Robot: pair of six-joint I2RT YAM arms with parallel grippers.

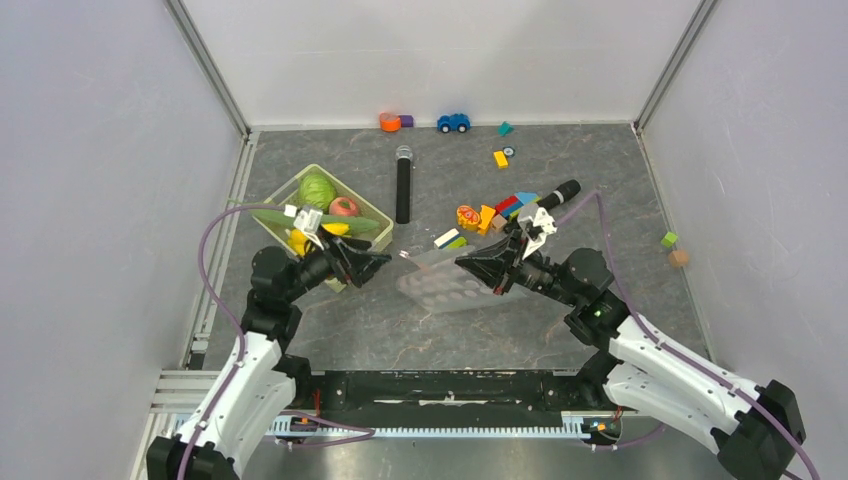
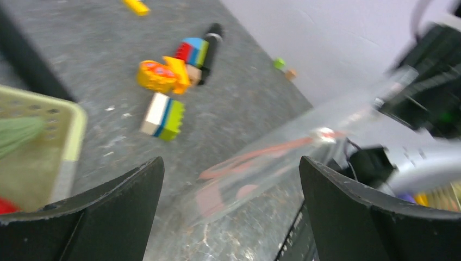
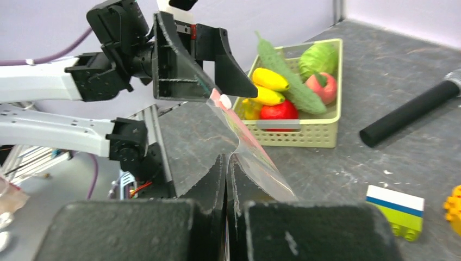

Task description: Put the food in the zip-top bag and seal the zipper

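A clear zip bag (image 1: pixel 445 285) with a pink zipper strip hangs from my right gripper, whose fingers are shut on its thin edge. The bag's free end reaches toward my left gripper (image 1: pixel 365 262), which stands open beside the food basket, fingers apart in the left wrist view with the bag seen beyond them. The basket (image 3: pixel 296 140) holds a cabbage (image 3: pixel 315 60), long cucumber (image 3: pixel 296 92), yellow bananas (image 3: pixel 269 79), a red tomato (image 3: pixel 278 114) and an apple or peach (image 3: pixel 326 89).
A black microphone (image 1: pixel 403 190) lies right of the basket. Toy blocks (image 1: pixel 450 240), orange toys (image 1: pixel 468 216) and a second dark cylinder (image 1: pixel 560 193) lie behind the bag. The front middle of the floor is fairly clear beneath it.
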